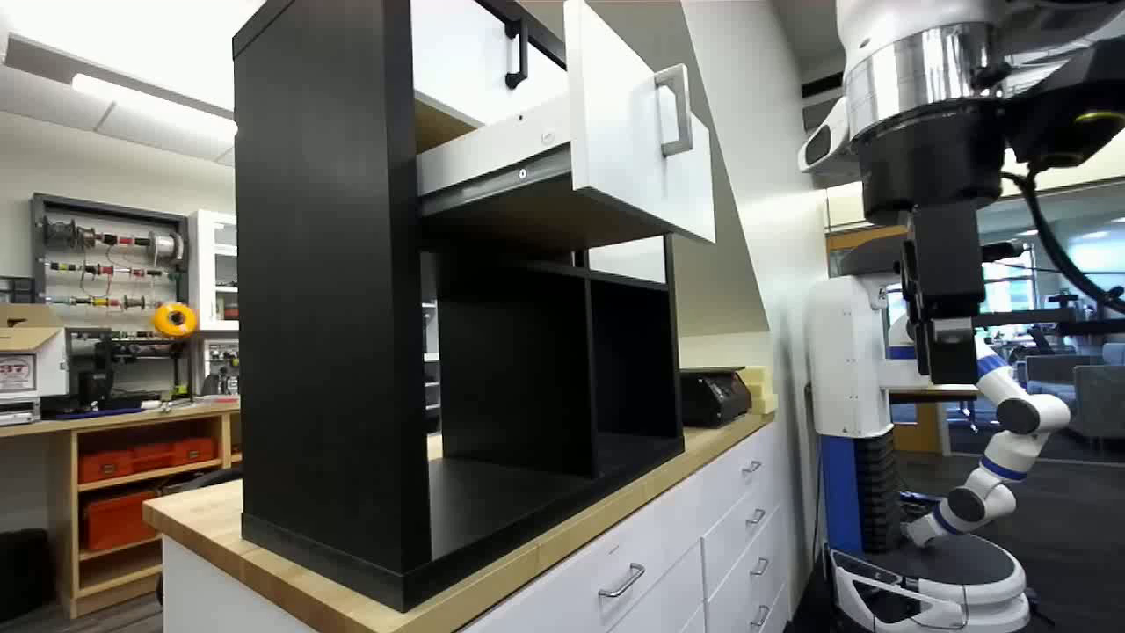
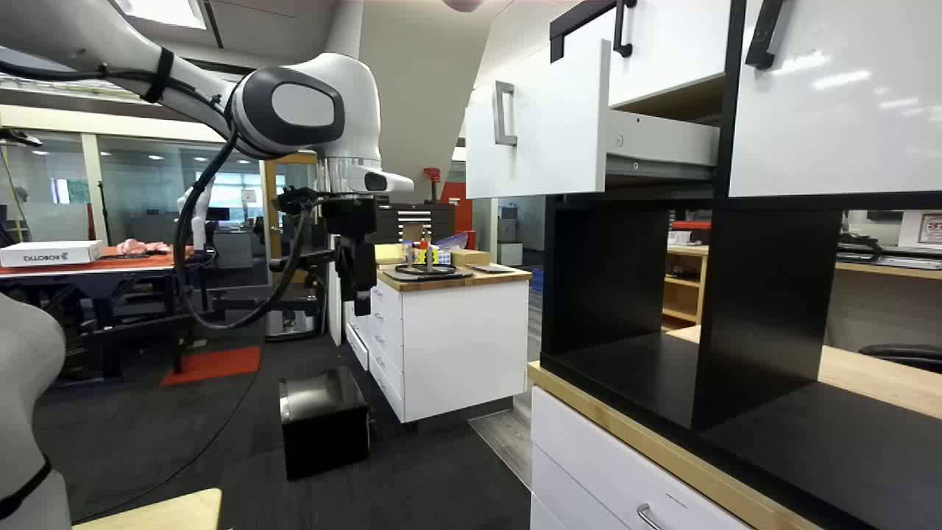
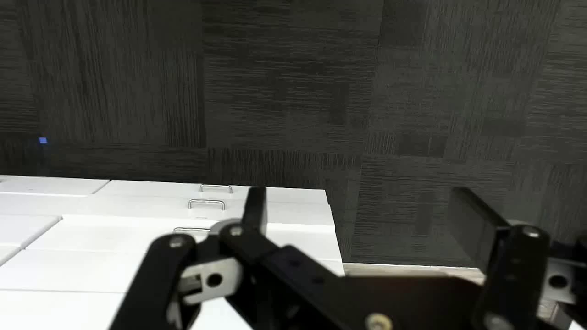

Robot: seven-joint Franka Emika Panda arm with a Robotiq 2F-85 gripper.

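My gripper is open, its two black fingers wide apart with only dark carpet and white drawers showing between them. In the second exterior view the gripper (image 2: 360, 305) points straight down in free air, left of the black cabinet and clear of it. One white drawer (image 2: 539, 132) with a grey handle (image 2: 504, 115) is pulled out from the cabinet's upper part. Seen from the other side, this drawer (image 1: 633, 116) juts toward the arm, its grey handle (image 1: 675, 111) well apart from my gripper (image 1: 949, 369). The drawer's inside is hidden in every view.
The black cabinet (image 1: 327, 316) stands on a wooden counter (image 1: 622, 501) above white drawers. Its lower cubbies look empty. Black handles (image 2: 765, 35) mark neighbouring white doors. A black box (image 2: 324, 424) sits on the carpet; open air lies around the gripper.
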